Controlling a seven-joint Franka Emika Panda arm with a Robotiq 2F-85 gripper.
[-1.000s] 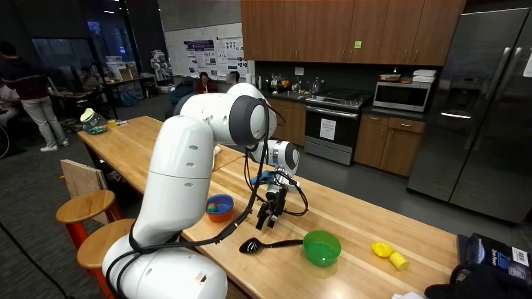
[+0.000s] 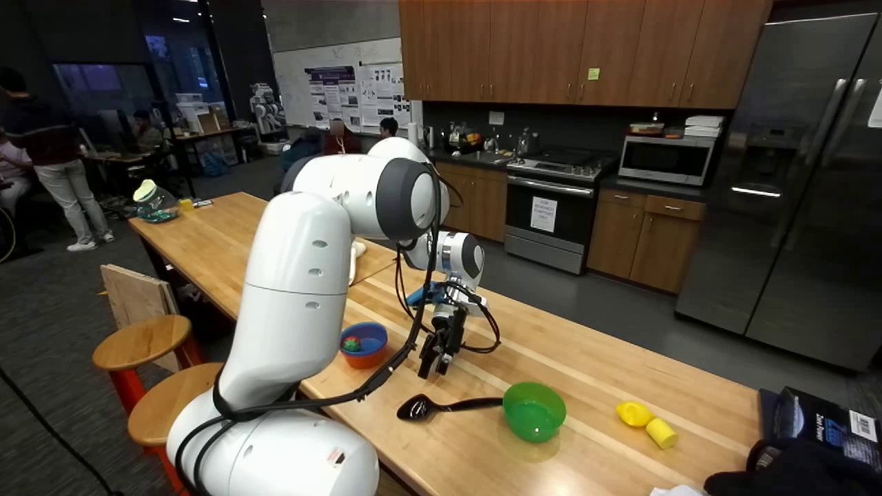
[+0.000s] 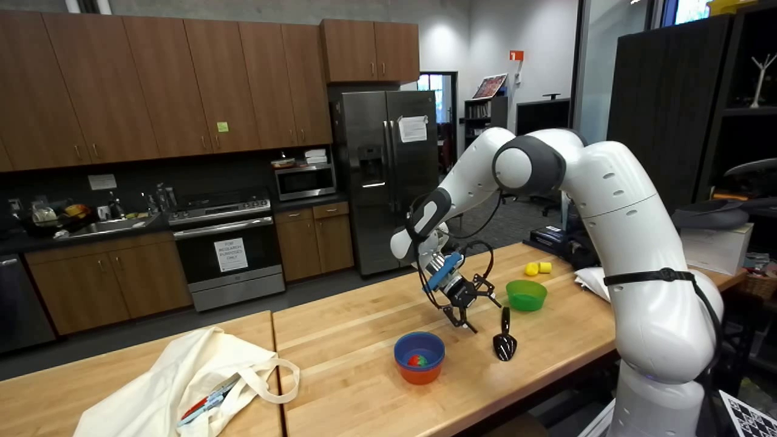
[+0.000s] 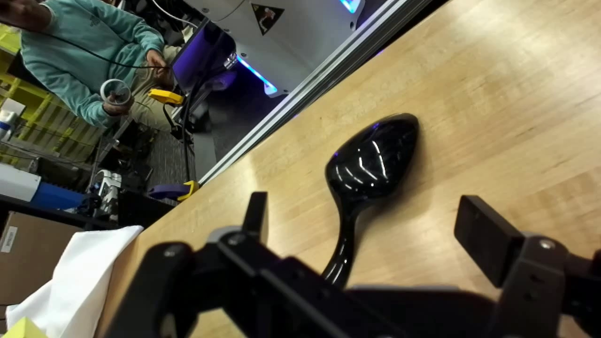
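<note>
A black spoon [image 2: 419, 406] lies on the wooden table, its handle reaching to the green bowl [image 2: 534, 412]. My gripper is open above the table, with empty space between its fingertips. In the wrist view the spoon's bowl [image 4: 374, 157] lies beyond the fingers and its handle runs back under the gripper, where the rest is hidden. Left of the gripper in exterior view 1 stands a blue bowl [image 2: 372, 335] set in an orange-red one [image 2: 361, 361], with a red and green strawberry-like piece [image 2: 351, 344] inside.
Two yellow objects, a lemon-like one [image 2: 634, 414] and a short cylinder [image 2: 662, 433], lie right of the green bowl. A cream cloth bag [image 3: 182, 379] covers part of the adjoining table. Bare tabletop lies behind the gripper.
The gripper and forearm have shifted slightly left in exterior view 1, toward the blue bowl. Spoon, bowls and yellow objects have stayed put.
</note>
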